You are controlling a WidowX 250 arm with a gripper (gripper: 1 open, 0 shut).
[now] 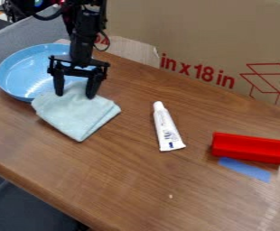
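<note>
My black gripper hangs at the upper left of the table, fingers apart, its tips down at the upper part of a folded pale blue-white cloth. Whether the tips press on the cloth is hard to tell. Behind the cloth lies a light blue plastic bowl or plate, partly hidden by the gripper and cloth.
A white tube lies at the middle right. A red block-like object sits at the right beside a strip of blue tape. A cardboard wall lines the back. The front of the table is clear.
</note>
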